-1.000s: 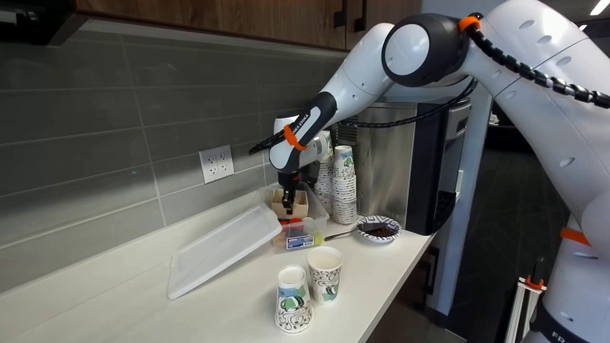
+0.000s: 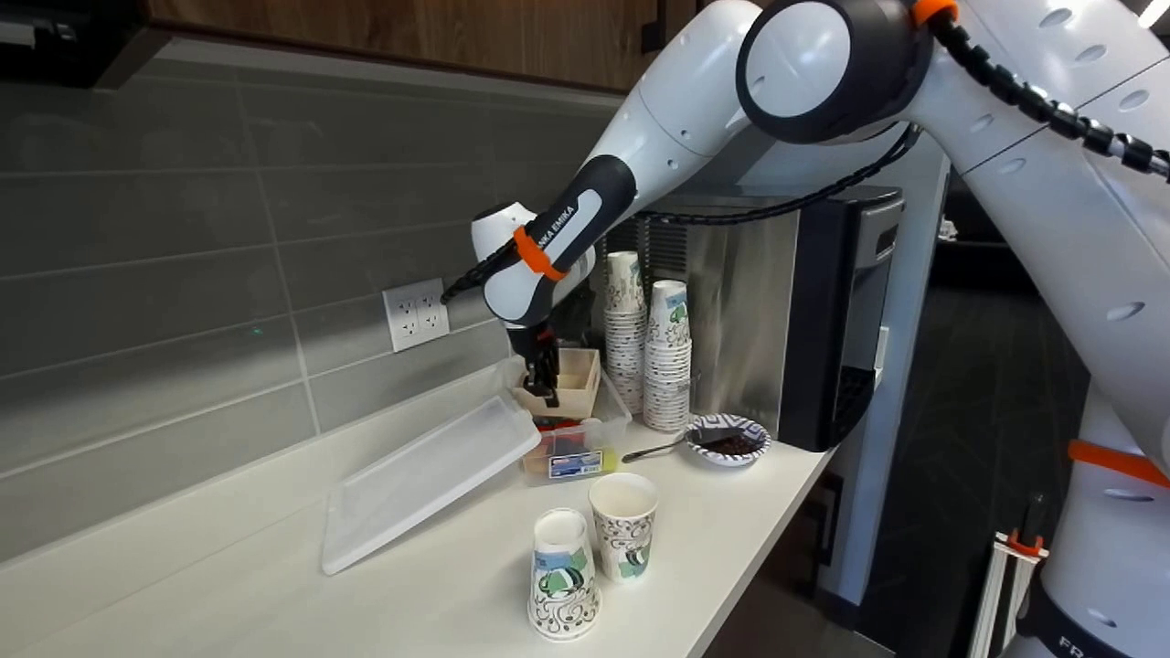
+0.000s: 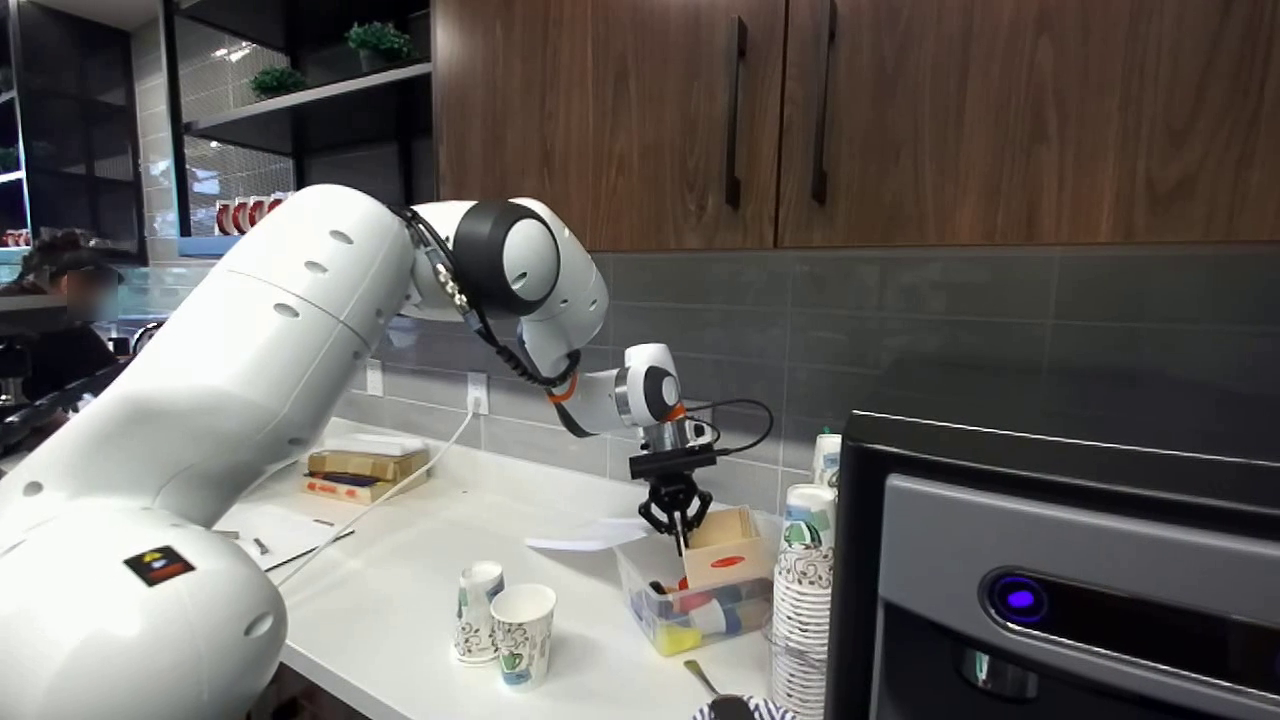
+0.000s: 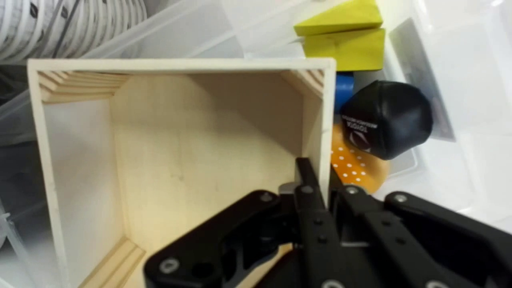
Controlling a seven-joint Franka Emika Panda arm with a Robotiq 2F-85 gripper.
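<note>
A pale wooden box (image 4: 201, 144), open at the top and empty where its inside shows, is in the wrist view. My gripper is shut on the box's right-hand wall, one finger inside and the other outside it. In exterior view 2 the box (image 3: 729, 562) sits tilted at the top of a clear plastic bin (image 3: 672, 642), with my gripper (image 3: 681, 540) at its left edge. Exterior view 1 has the box (image 2: 579, 378) inside the bin's rim, partly behind the gripper (image 2: 543, 397).
In the bin lie yellow blocks (image 4: 345, 48), a black item (image 4: 389, 117) and an orange dotted item (image 4: 353, 163). Stacked cups (image 2: 665, 367) rise close beside it. The bin's lid (image 2: 433, 477), a bowl (image 2: 727, 440) and two cups stand around; the front-left counter is clear.
The arm just above my gripper has moved left in exterior view 1, while the fingertips have stayed in about the same place. The wooden box has turned and tilted, now reaching a little further right. The two front cups and the lid stay put, but the stacked cups have shifted slightly right.
</note>
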